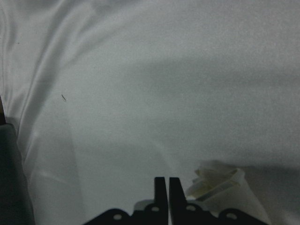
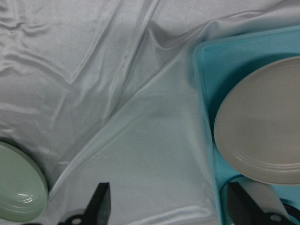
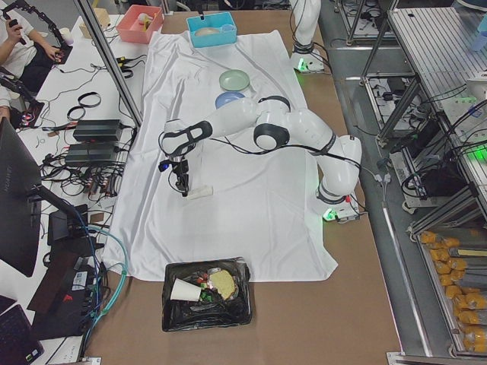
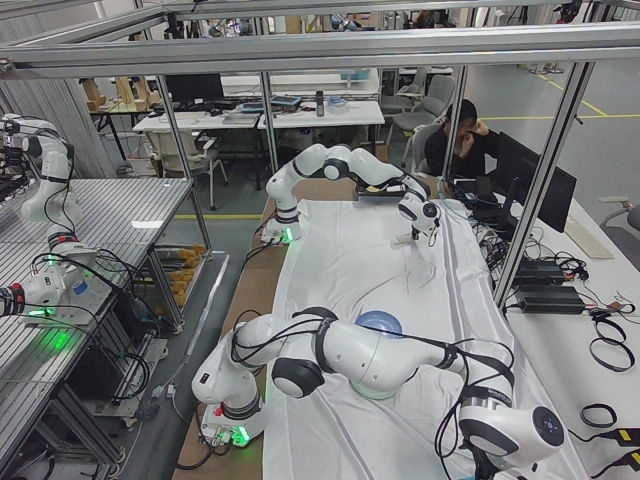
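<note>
My left gripper (image 3: 183, 190) is low over the white cloth at a pale wrapped strip, crumpled like tissue (image 3: 201, 192). In the left wrist view its fingertips (image 1: 160, 185) are together and the crumpled piece (image 1: 225, 192) lies at their right; whether any of it is pinched cannot be told. My right gripper stands open above the far end, between a green dish (image 2: 18, 183) and a blue bin (image 2: 206, 93) holding a beige plate (image 2: 258, 122) and other items.
A blue dish (image 3: 227, 99) lies near the green one, partly behind the left arm. A black lined bin (image 3: 175, 319) with rubbish stands at the near end. Much of the cloth between them is clear.
</note>
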